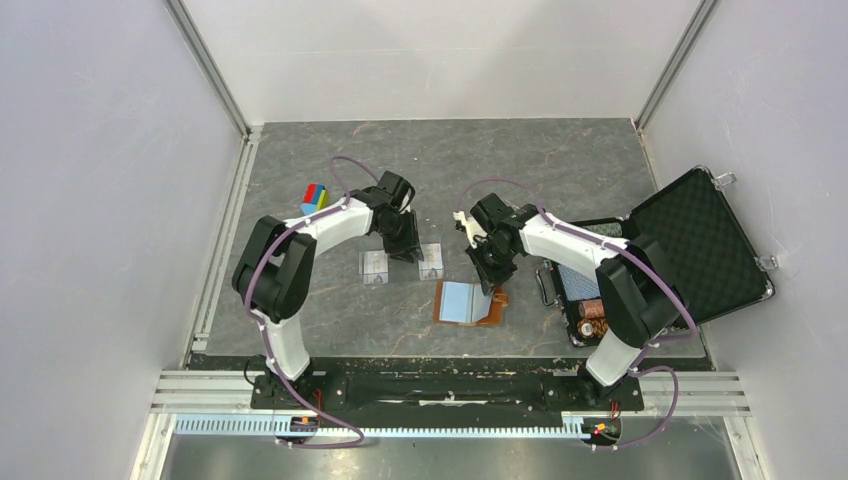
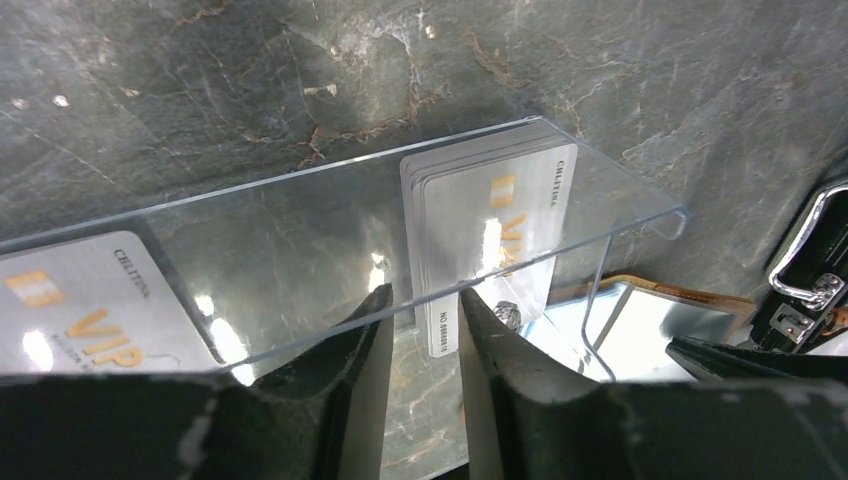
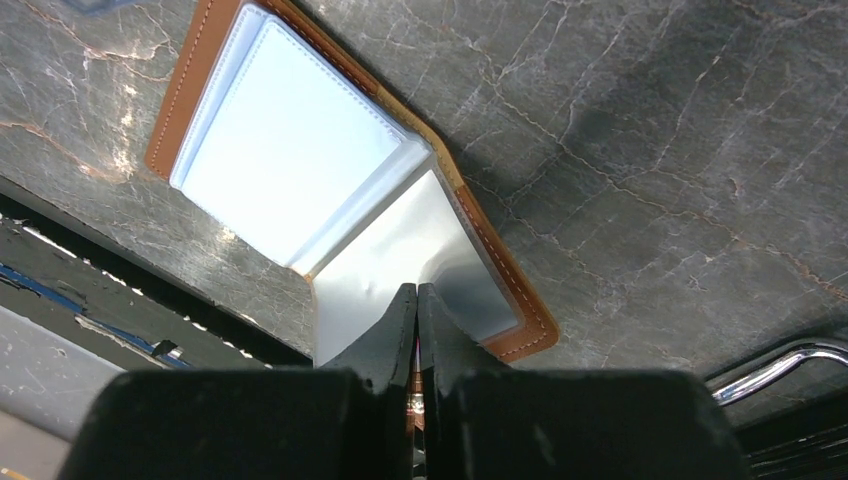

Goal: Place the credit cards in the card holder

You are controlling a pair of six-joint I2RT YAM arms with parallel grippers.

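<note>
A clear tray [image 2: 280, 225] holds two piles of white VIP cards, one pile [image 2: 500, 220] at its right end and another [image 2: 105, 300] at its left. My left gripper is open at the tray's near edge, its fingertips apart with nothing held between them. The brown card holder [image 3: 535, 325] lies spread open, with pale clear sleeves [image 3: 290, 140] on its left half. Over its right half, my right gripper is shut, tips together at a turned clear page [image 3: 375, 265]. Whether that page is pinched or only pressed, I cannot tell.
An open black case [image 1: 700, 245] with several items stands at the right, its metal handle [image 3: 790, 365] near the card holder. A small coloured block [image 1: 314, 198] sits at the far left. The back of the grey table [image 1: 450, 150] is clear.
</note>
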